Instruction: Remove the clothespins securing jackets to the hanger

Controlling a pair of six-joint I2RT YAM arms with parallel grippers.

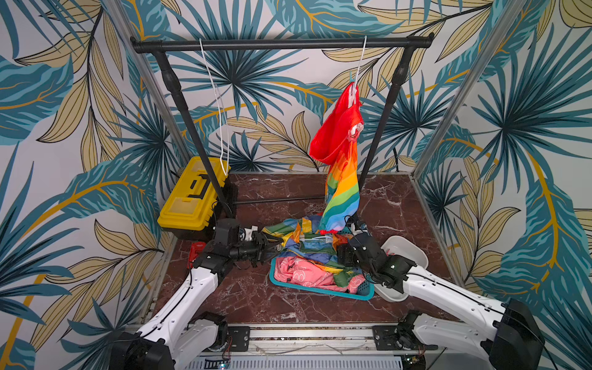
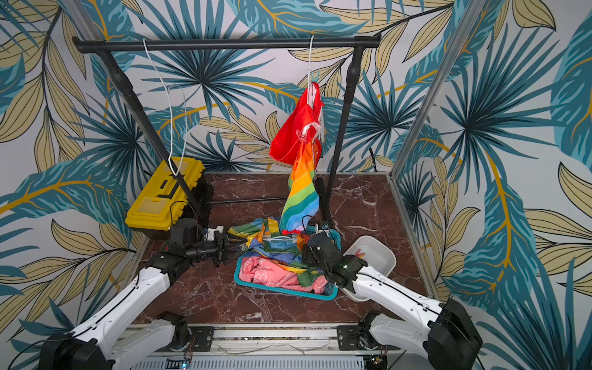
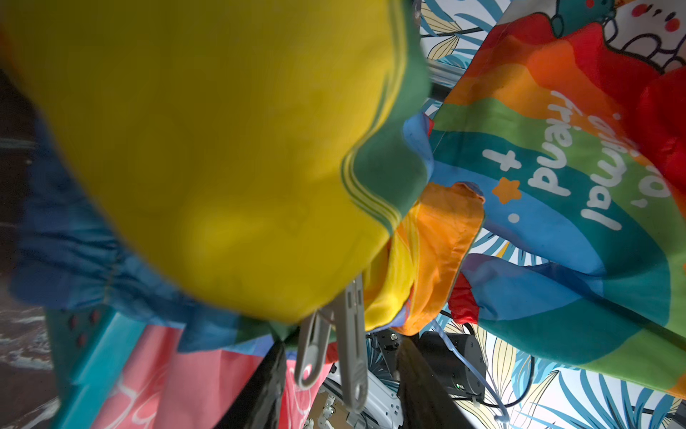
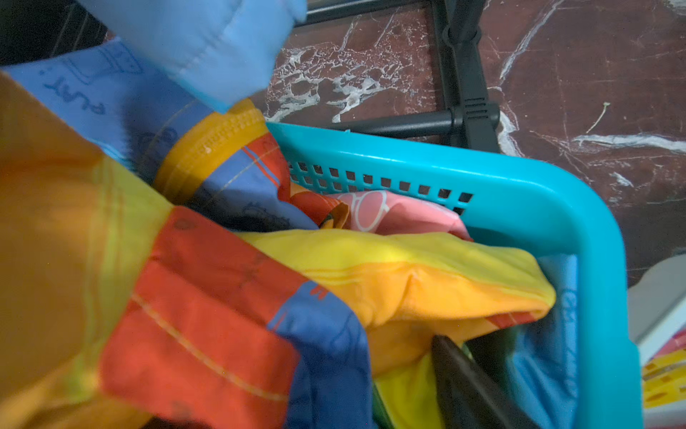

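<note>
A pale grey clothespin [image 3: 351, 350] grips the lower edge of a yellow, green and blue garment [image 3: 235, 157] in the left wrist view. My left gripper stands open, its dark fingers [image 3: 261, 393] on both sides of the clothespin with gaps showing. Over the basket's right part, my right gripper [image 1: 346, 251] reaches among the garments; only one dark finger [image 4: 475, 389] shows, the other hidden by cloth. A red and rainbow jacket [image 1: 343, 178] hangs from the rail on a white hanger [image 1: 359, 61], its lower hem by the basket.
The teal basket [image 1: 326, 292] holds pink and multicoloured clothes. A white bin [image 1: 412, 249] stands right of it, and a yellow toolbox [image 1: 192, 194] at the back left. An empty white hanger [image 1: 212, 80] hangs at left on the dark rail [image 1: 277, 43].
</note>
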